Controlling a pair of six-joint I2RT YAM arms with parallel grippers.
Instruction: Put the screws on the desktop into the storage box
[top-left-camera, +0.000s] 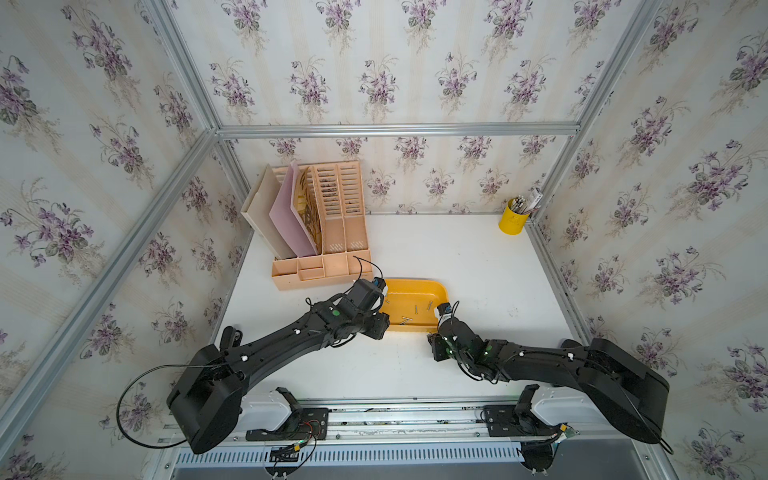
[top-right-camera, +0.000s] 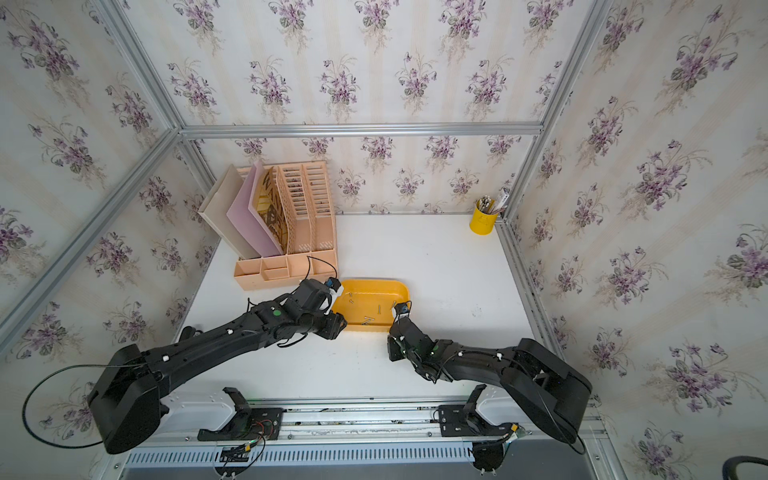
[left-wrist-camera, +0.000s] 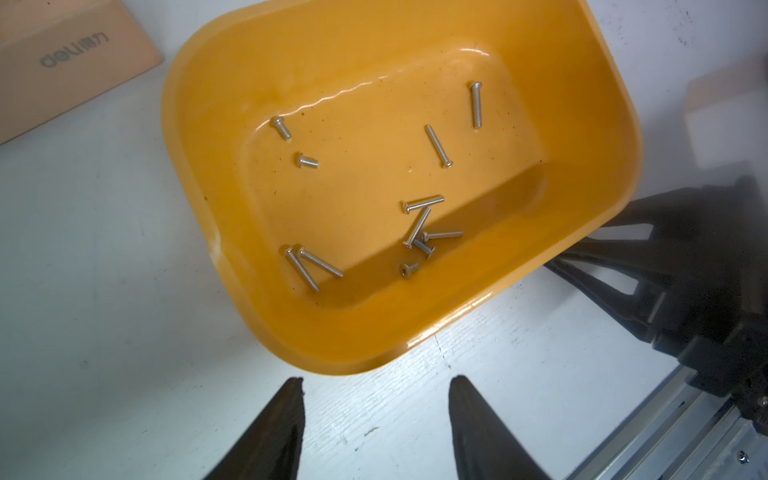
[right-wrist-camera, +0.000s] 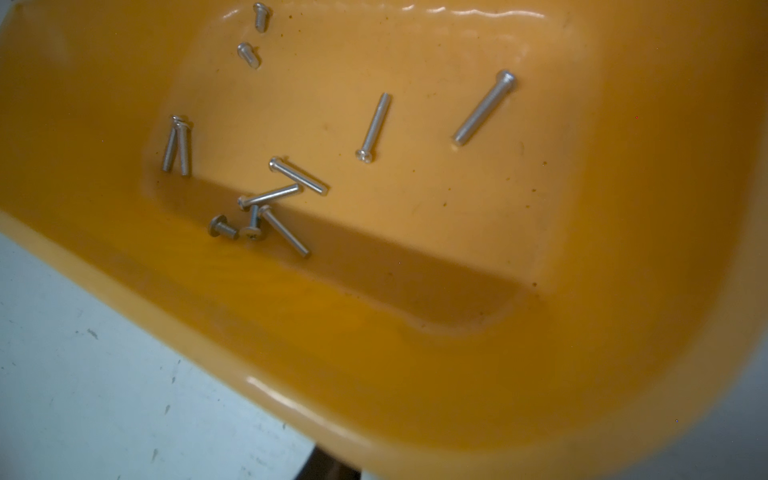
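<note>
An orange tray (top-left-camera: 414, 288) sits at the middle front of the white desk, with several silver screws (left-wrist-camera: 436, 145) on its floor, some short, some long. My left gripper is open and empty, just in front of the tray's near left, its fingertips at the bottom of the left wrist view. My right gripper (top-left-camera: 440, 342) is at the tray's near right; in the left wrist view its dark body reaches to the tray's outer wall. Whether its fingers are open cannot be seen clearly. I see no loose screws on the desk.
A peach organizer (top-left-camera: 320, 264) with upright boards stands at the back left, behind the tray. A yellow pen cup (top-left-camera: 512, 220) is at the back right corner. The desk's back middle and right are otherwise clear.
</note>
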